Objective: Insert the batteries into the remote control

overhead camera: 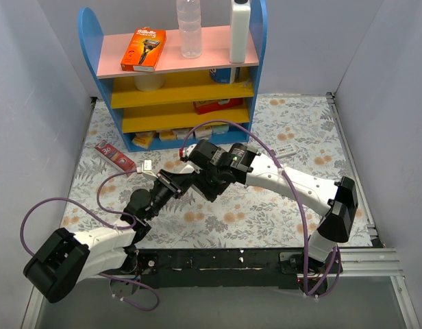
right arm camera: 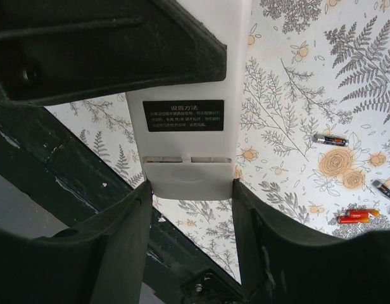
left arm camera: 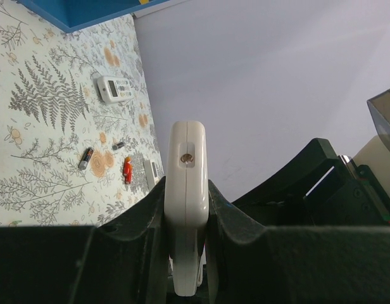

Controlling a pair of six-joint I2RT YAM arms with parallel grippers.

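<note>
My left gripper is shut on a white remote control point(left arm camera: 187, 142), held raised above the table and seen narrow side on in the left wrist view. The right wrist view shows its back, with a black printed label point(right arm camera: 184, 116) and a battery cover point(right arm camera: 188, 180) at the lower end. Around that cover's side edges, my right gripper is shut. Narrow dark gaps show between cover and body; the compartment inside is hidden. On the table lie two dark batteries, one point(right arm camera: 330, 139) nearer than the other point(right arm camera: 383, 189), and red-orange batteries point(right arm camera: 358, 216).
A blue shelf unit point(overhead camera: 91, 41) stands at the back. Another white remote point(left arm camera: 114, 88) and a pale slim object point(left arm camera: 150, 173) lie on the patterned table. A red box point(overhead camera: 115, 156) is at the left. Both arms meet close together over the table's middle.
</note>
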